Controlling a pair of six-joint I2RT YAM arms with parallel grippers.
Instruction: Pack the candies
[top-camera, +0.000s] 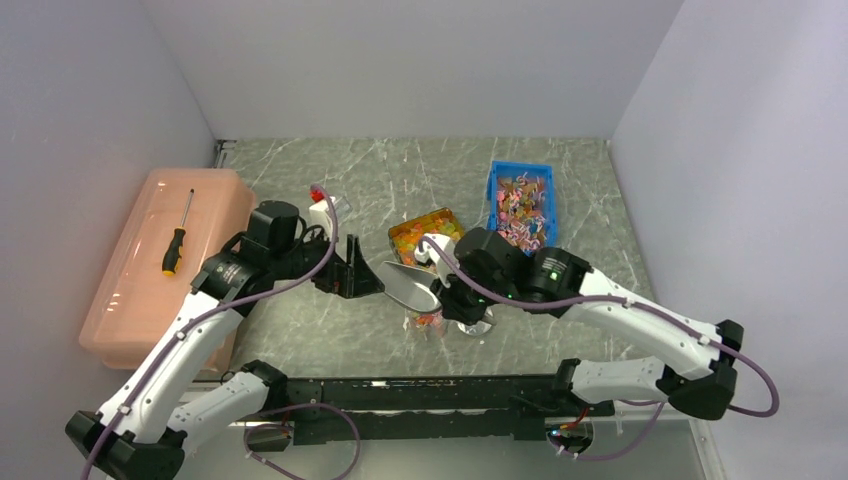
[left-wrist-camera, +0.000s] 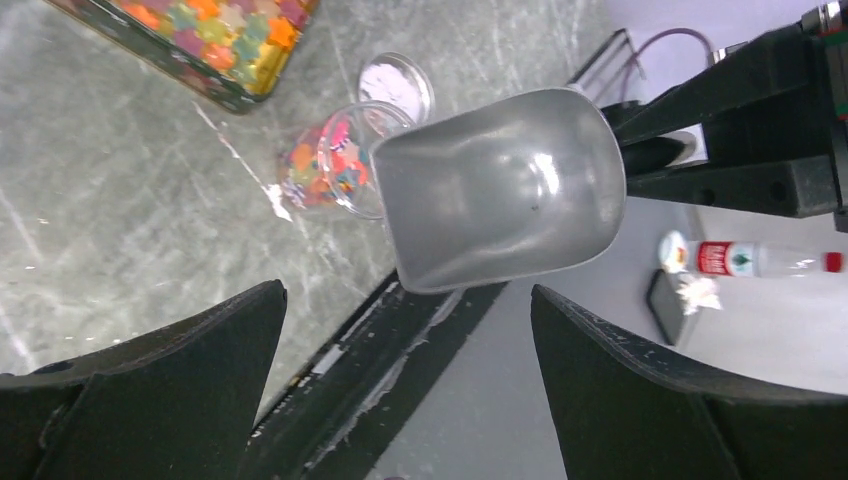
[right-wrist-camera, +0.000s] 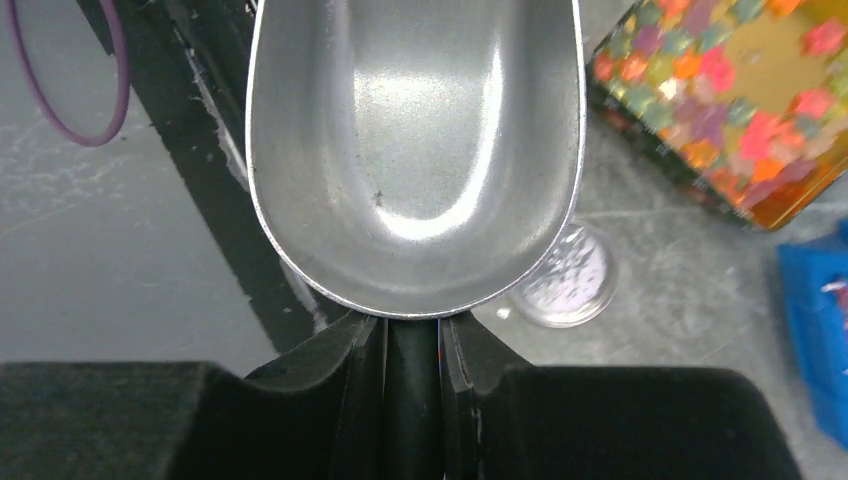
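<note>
A metal scoop (right-wrist-camera: 420, 150) with an empty bowl is held by its dark handle, on which my right gripper is shut. In the left wrist view the scoop (left-wrist-camera: 500, 190) hangs ahead of my left gripper, which stands open with nothing between its fingers. Below the scoop, a clear jar (left-wrist-camera: 325, 160) with colourful star-shaped candies stands upright, partly covered by the scoop. A round lid (left-wrist-camera: 398, 85) rests beside it. More star candies fill an amber box (top-camera: 404, 240); pink and brown candies fill a blue bin (top-camera: 491, 190).
To the left stands a pink-orange case (top-camera: 125, 270) with a screwdriver (top-camera: 175, 245) on top. A bottle with a red cap (top-camera: 317, 196) is partly hidden behind the left arm. Grey marble is clear at the back.
</note>
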